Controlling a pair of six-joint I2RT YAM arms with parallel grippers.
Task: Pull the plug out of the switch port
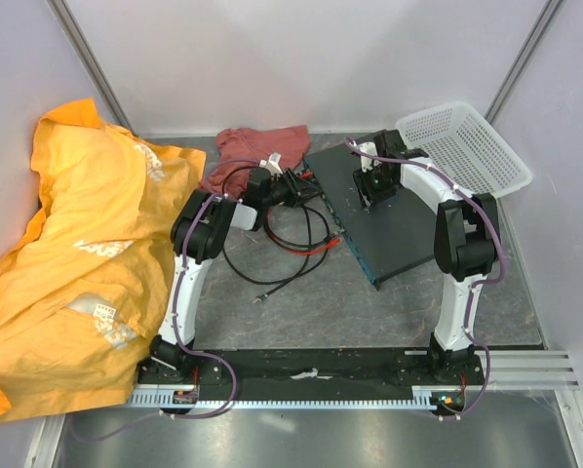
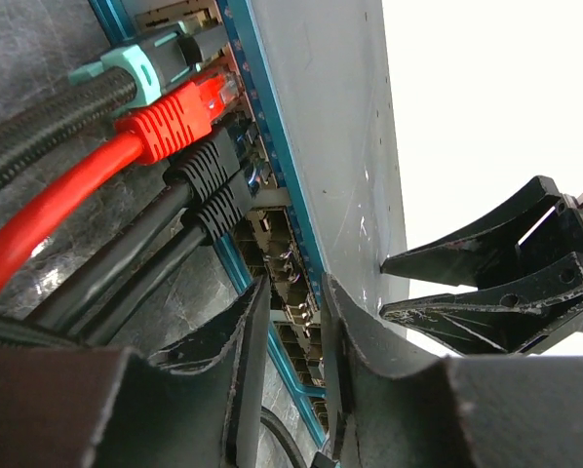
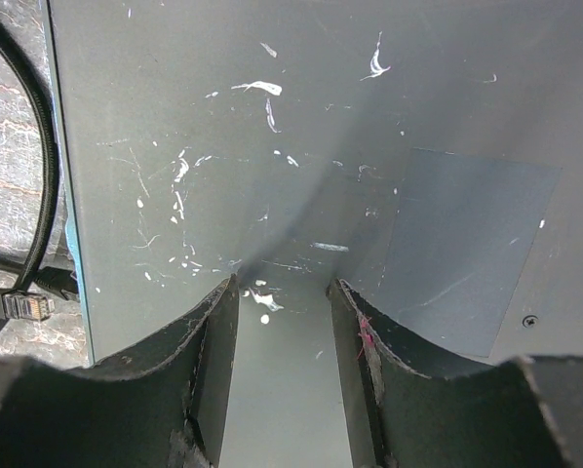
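The grey switch [image 1: 397, 219] lies flat, its port edge facing left. In the left wrist view, a teal-tabbed plug [image 2: 145, 70], a red plug [image 2: 174, 119] and two black plugs [image 2: 213, 185] sit in that edge. My left gripper is part open in front of the ports, just beyond the black plugs, with no plug between its fingers. Over the top plate of the switch stands my right gripper, open and empty; its fingers also show at the right of the left wrist view. The arm hides the plugged ports from above.
Loose black cables [image 1: 306, 263] coil on the table left of the switch, with a red plug [image 1: 327, 247] and a loose cable end [image 1: 260, 298] lying there. A red cloth [image 1: 282, 144], yellow cloth [image 1: 77, 244] and white basket [image 1: 467, 146] surround the area. The front table is clear.
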